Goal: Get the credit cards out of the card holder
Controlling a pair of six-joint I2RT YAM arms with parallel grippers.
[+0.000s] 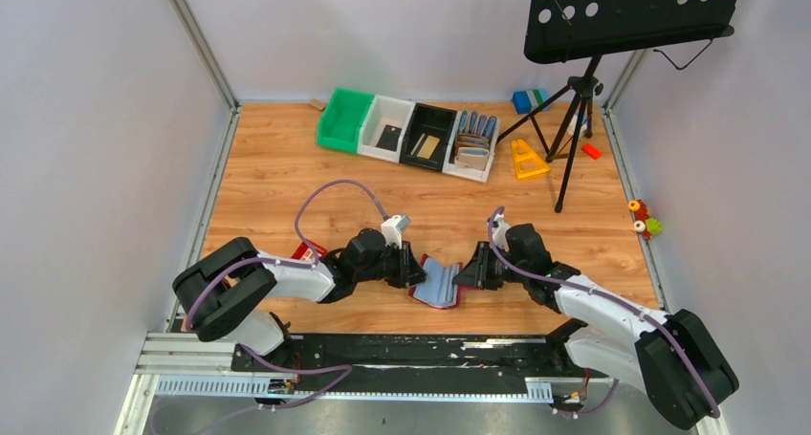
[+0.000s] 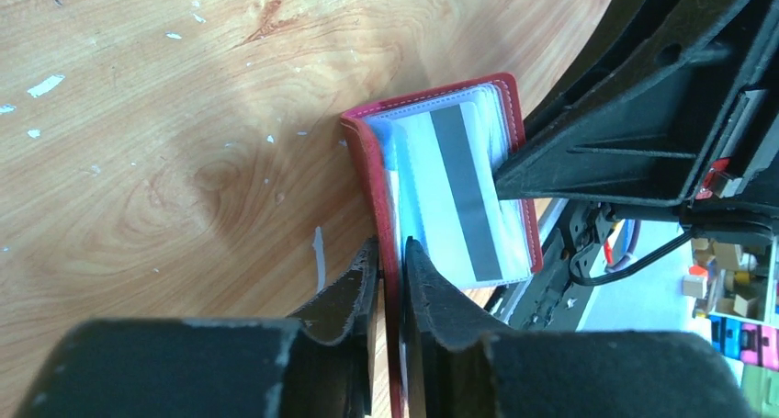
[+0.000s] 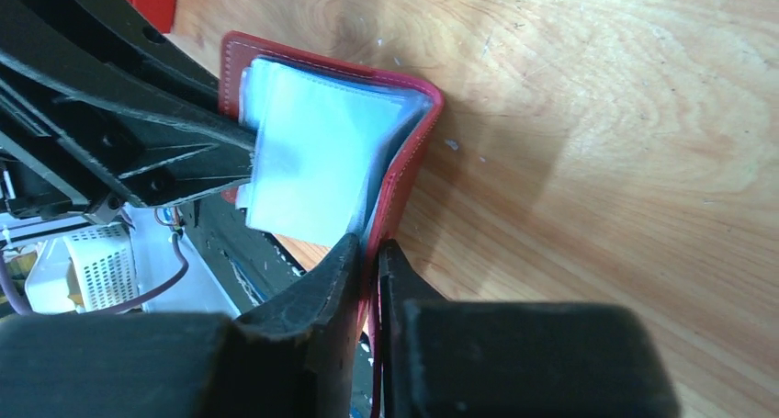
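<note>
The red card holder (image 1: 435,287) with clear blue-tinted sleeves lies open between the grippers near the table's front edge. My left gripper has its fingers round the holder's red edge in the left wrist view; a card with a dark stripe (image 2: 464,184) shows in a sleeve there. My right gripper is shut on the opposite red edge, as the right wrist view shows, with pale sleeves (image 3: 312,152) beside it. Whether the left fingers press on the edge or stand slightly apart is hard to tell.
A row of bins (image 1: 392,102) stands at the back. A music stand (image 1: 574,119) and yellow triangular piece (image 1: 529,167) are at the back right. A red object (image 1: 306,253) lies behind the left arm. Bare wood fills the middle of the table.
</note>
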